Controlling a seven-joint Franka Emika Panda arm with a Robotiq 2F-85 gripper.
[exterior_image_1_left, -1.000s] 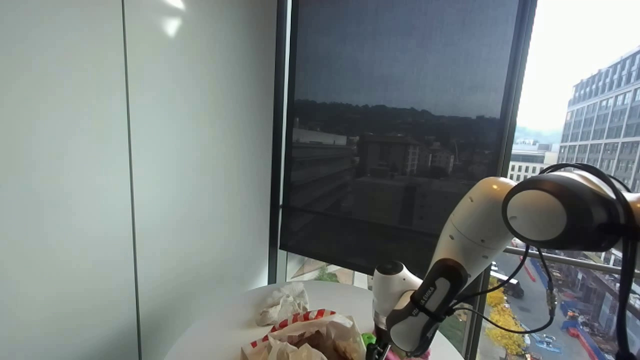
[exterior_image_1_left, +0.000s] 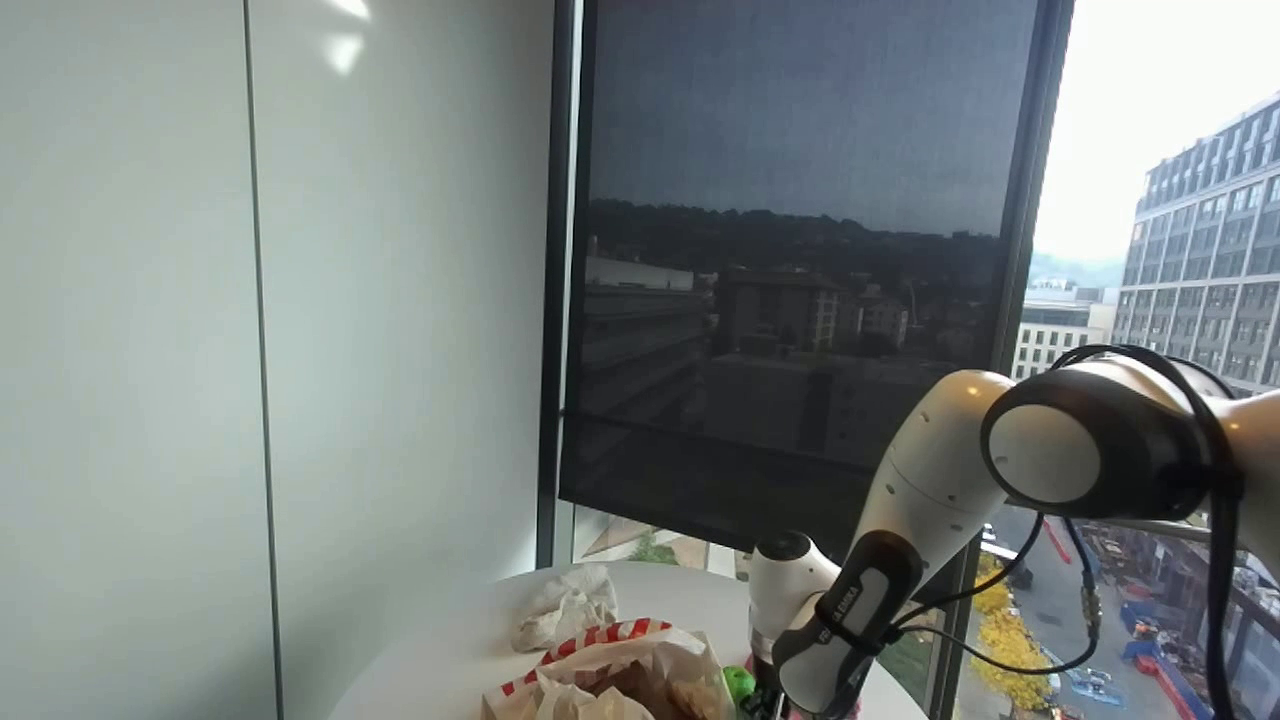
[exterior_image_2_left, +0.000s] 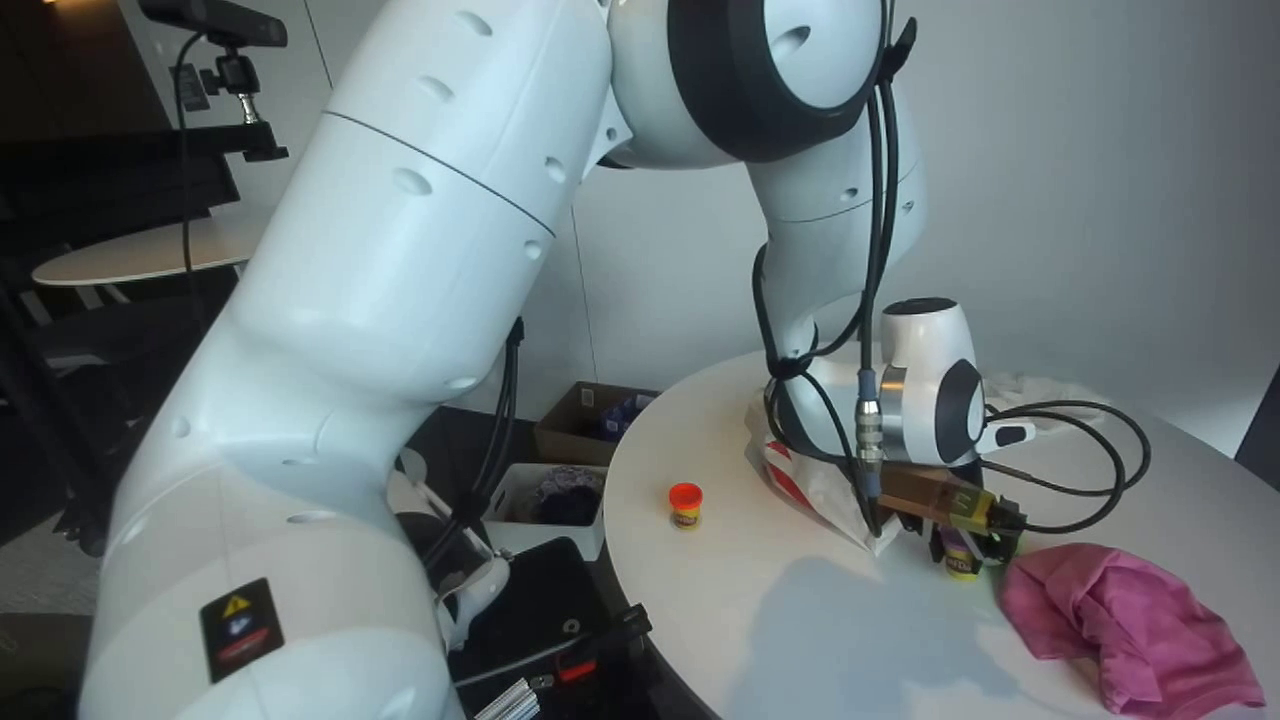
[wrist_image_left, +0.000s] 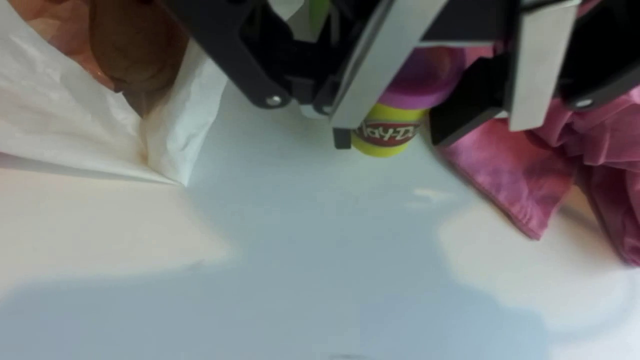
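Note:
A yellow Play-Doh tub with a purple lid (wrist_image_left: 390, 123) stands on the white table. In the wrist view my gripper straddles it, fingers parted, one finger on each side. The left fingertip (wrist_image_left: 343, 139) overlaps the tub's edge from this angle, and the right pad (wrist_image_left: 459, 105) is close to the other side; whether either touches cannot be told. In exterior view 2 the tub (exterior_image_2_left: 960, 562) shows low between the dark fingers. Exterior view 1 hides the fingertips behind the arm and frame edge.
A white paper bag (wrist_image_left: 66, 114) with brown contents stands left of the gripper. A crumpled pink cloth (exterior_image_2_left: 1128, 618) lies close on the right. Another tub, red-lidded (exterior_image_2_left: 685, 504), stands apart near the table's edge. Something green (exterior_image_1_left: 738, 684) is beside the bag. The front tabletop is clear.
The arm's elbow and forearm have shifted left and somewhat lower in exterior view 1, and the wrist has dropped slightly. Bag and crumpled white paper have stayed put.

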